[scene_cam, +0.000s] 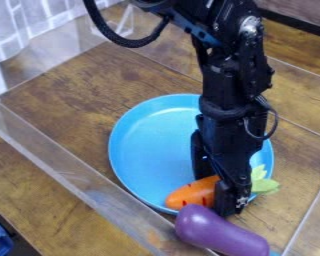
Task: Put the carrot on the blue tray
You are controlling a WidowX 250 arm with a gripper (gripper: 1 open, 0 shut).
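Note:
The orange carrot (192, 193) lies at the near right side of the round blue tray (143, 150), its green top (263, 182) by the rim. Down over the carrot's middle is my black gripper (219, 188), which hides part of it. Whether the fingers press on the carrot or stand loose around it cannot be made out.
A purple eggplant (219, 232) lies just outside the tray's near edge, close to the gripper. Clear plastic walls (89, 185) run along the left side. Bare wooden table (69, 105) shows left of the tray.

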